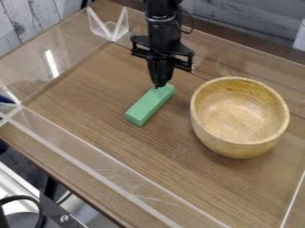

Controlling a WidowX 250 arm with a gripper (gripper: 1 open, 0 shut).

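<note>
My gripper (160,76) hangs from the black arm at the top centre, just above and beyond the far end of a green rectangular block (150,105) lying on the wooden table (84,134). Its fingertips look close together, with nothing visible between them; whether they touch the block or the table is hard to tell. To the right of the block sits a large round wooden bowl (238,116), which is empty.
A clear plastic bracket (110,24) stands at the back left. Black cables (24,207) show at the lower left, off the table's edge. Clear plastic walls run along the front and left of the table.
</note>
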